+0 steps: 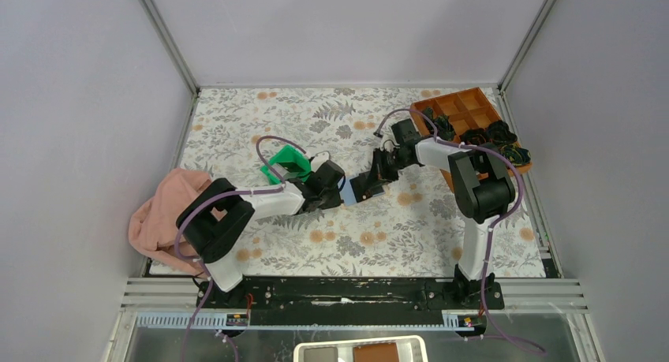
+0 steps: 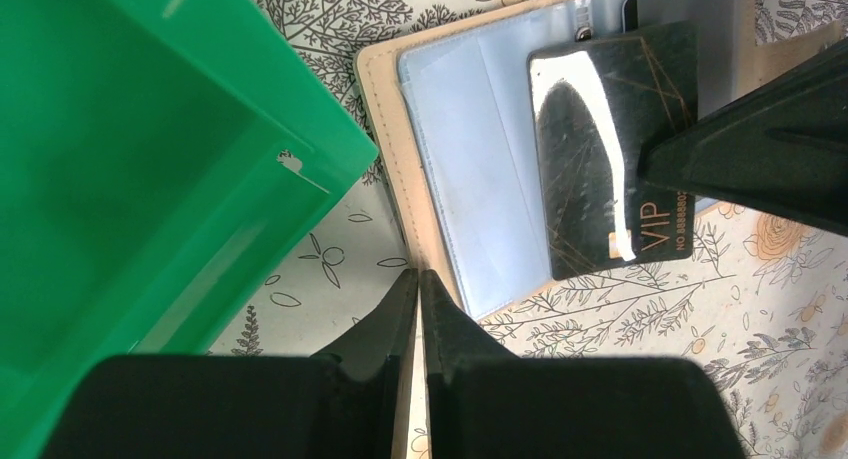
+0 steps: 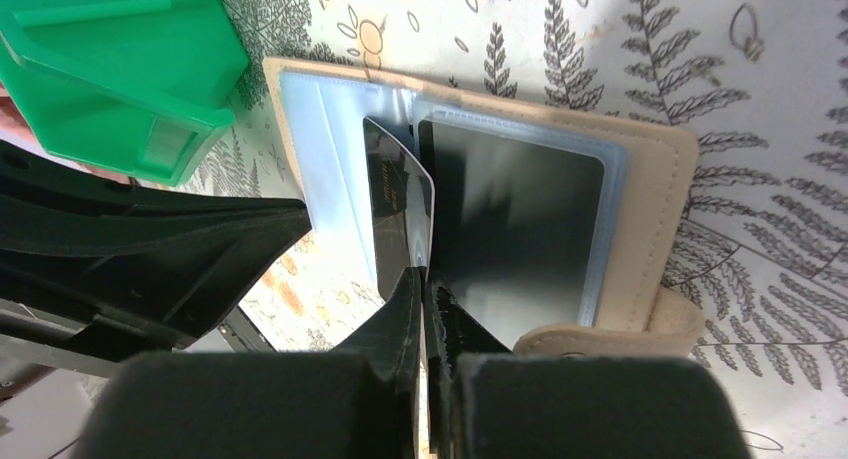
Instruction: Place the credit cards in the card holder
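The open tan card holder [image 2: 390, 129], with clear blue sleeves [image 2: 470, 149], lies on the patterned table between my grippers. A black VIP card lies over the sleeves; in the right wrist view this card [image 3: 385, 219] is tilted at a pocket beside a grey card [image 3: 515, 239]. My right gripper is shut at the card's near edge. My left gripper has its fingertips together, or nearly, at the holder's outer edge.
A green box [image 1: 288, 161] sits behind my left gripper, close to the holder. A pink cloth [image 1: 166, 212] is at the left, an orange compartment tray [image 1: 465, 102] at the back right. The table's front middle is clear.
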